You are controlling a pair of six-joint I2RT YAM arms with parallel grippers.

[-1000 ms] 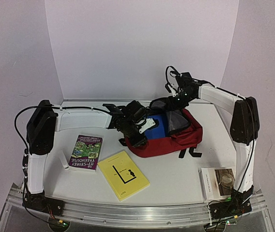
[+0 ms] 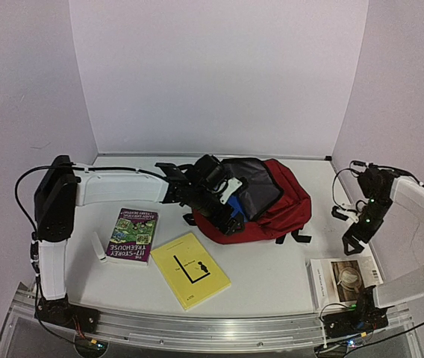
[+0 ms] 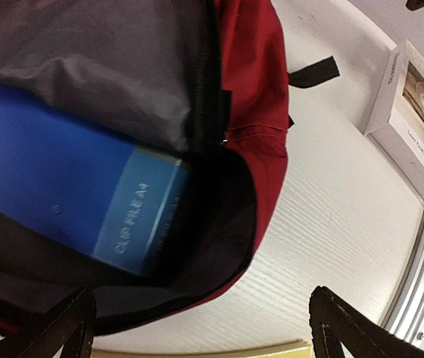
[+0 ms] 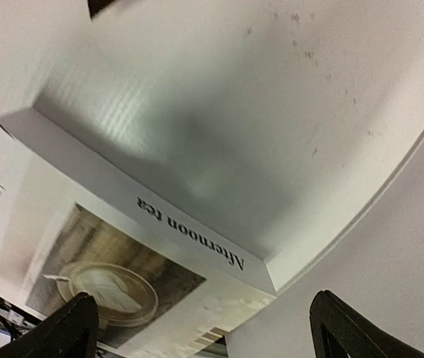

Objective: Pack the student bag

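Observation:
A red and black bag lies at the table's middle with its grey flap folded back, and a blue clip file rests inside. Above the bag's left part, my left gripper is open, its fingers wide apart with nothing between. At the right, my right gripper is also open, above the back edge of the thick white "Afternoon tea" book with a cup on its cover. A yellow book lies in front of the bag. Left of it is a purple and green Treehouse book.
A small white object sits beside the Treehouse book at the left. Black straps stick out from the bag's front right. Bare table separates the bag from the white book. Walls rise at the back and sides.
My right arm has swung from the bag's flap out to the right and forward to the white book. The left gripper shifted slightly over the bag. The flap now lies folded back.

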